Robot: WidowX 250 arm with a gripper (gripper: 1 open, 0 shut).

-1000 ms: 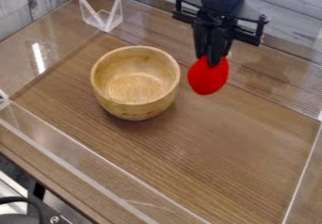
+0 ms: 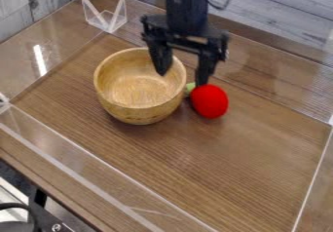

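Observation:
The black gripper (image 2: 189, 54) hangs at the top centre, open, over the far rim of a round tan bowl (image 2: 139, 101) on the wooden table (image 2: 196, 177). A red round object (image 2: 211, 101) lies just right of the bowl, with a small green piece (image 2: 192, 86) partly visible at its upper left.
A clear plastic item (image 2: 105, 12) stands at the back left. The right side and front of the table are clear. A dark object (image 2: 16, 218) sits at the lower left corner.
The gripper has come left and a little down toward the bowl. The red object, raised under the gripper a second ago, now lies on the table beside the bowl.

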